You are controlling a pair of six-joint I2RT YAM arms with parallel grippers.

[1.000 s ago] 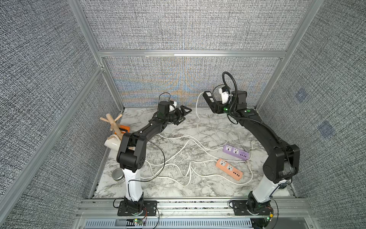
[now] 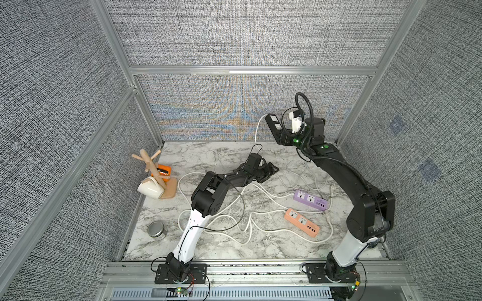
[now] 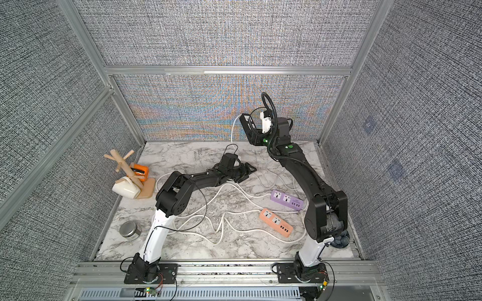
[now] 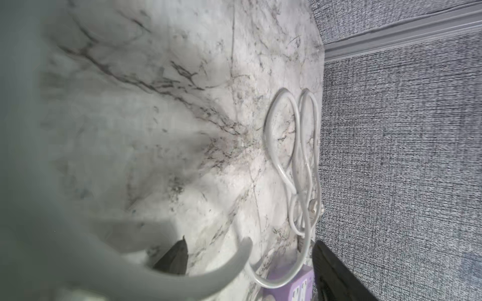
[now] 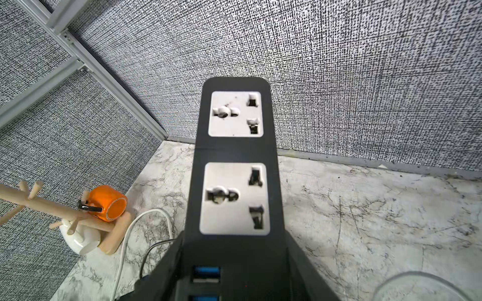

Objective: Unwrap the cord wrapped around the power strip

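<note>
My right gripper point(image 2: 281, 134) holds a black power strip point(image 5: 233, 150) aloft at the back right, its sockets facing the right wrist camera. A white cord point(image 2: 256, 128) hangs from that strip toward the table. My left gripper point(image 2: 271, 169) is low over the middle of the table, below and left of the raised strip, with its fingertips apart. In the left wrist view, a blurred white cord point(image 4: 211, 281) arcs close in front of it; whether it lies between the fingers is unclear. Loops of white cord point(image 4: 296, 150) lie farther off on the marble.
A purple strip point(image 2: 310, 199) and an orange strip point(image 2: 301, 222) lie at the right among cords. A wooden mug rack point(image 2: 150, 165) with white point(image 2: 150, 188) and orange mugs point(image 5: 108, 203) stands at the left. A metal tin point(image 2: 156, 228) sits at the front left.
My left gripper has moved right and down toward the table's middle. My right gripper has risen slightly with the black strip.
</note>
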